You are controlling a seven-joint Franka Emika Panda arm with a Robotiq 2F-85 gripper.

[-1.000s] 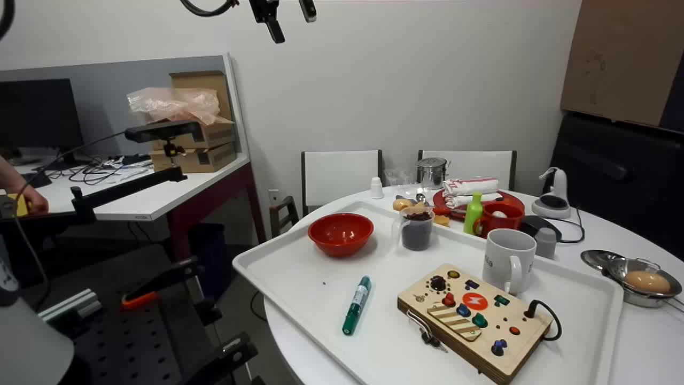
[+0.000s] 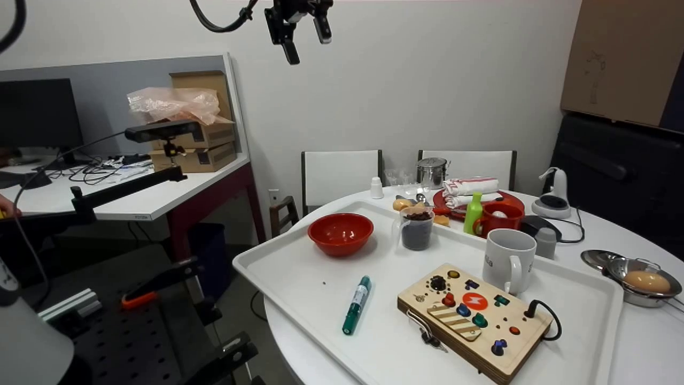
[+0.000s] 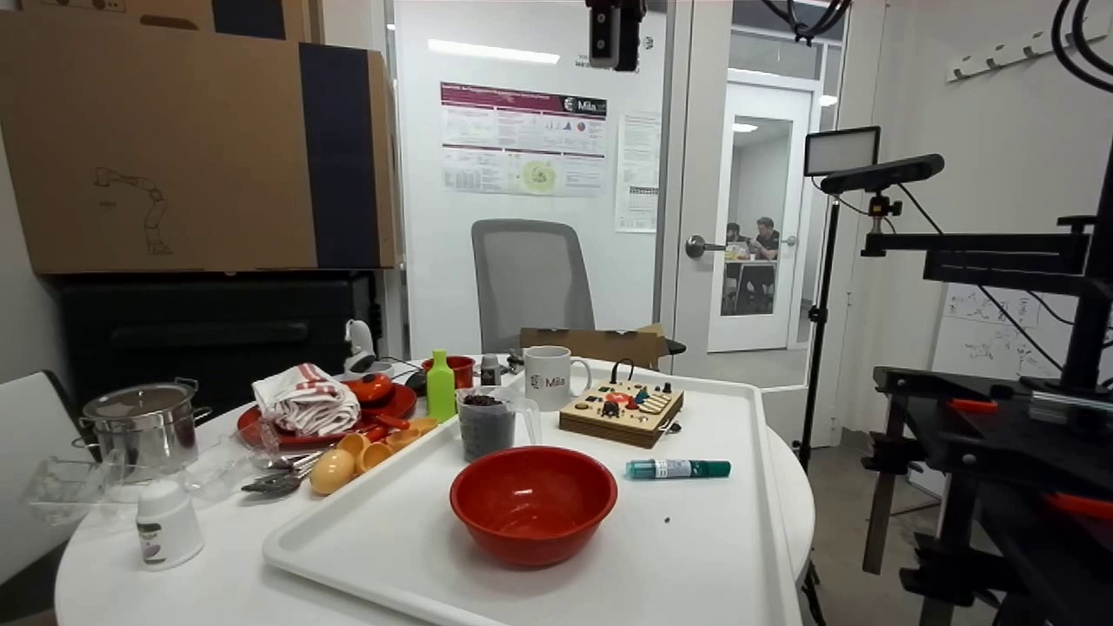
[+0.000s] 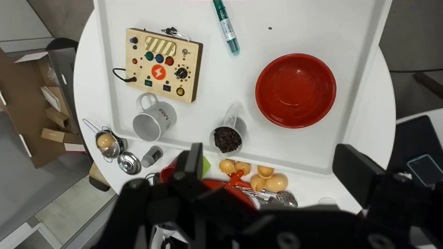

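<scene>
High above the table, my gripper (image 2: 308, 46) stands open, its two fingers wide apart and nothing between them. Below, a white tray (image 2: 301, 307) holds a red bowl (image 2: 340, 235), a clear cup of dark beans (image 2: 417, 231) and a green marker (image 2: 356, 305). On the same tray are a wooden panel of knobs and switches (image 2: 474, 321) and a white mug (image 2: 510, 258) touching or close to its edge. From the wrist view, the red bowl (image 4: 295, 90) is empty, and the cup's beans (image 4: 227, 139) show from above.
Past the tray's edge lie eggshells (image 4: 265, 179), a green bottle (image 2: 473, 213), a red plate with a towel (image 2: 471, 189), a metal pot (image 2: 432, 172) and a strainer with an egg (image 2: 646, 282). The tray's area around the marker is mostly bare.
My gripper has come slightly down and to the right in exterior view 1, its fingers still apart. The things on the tray have not moved.
</scene>
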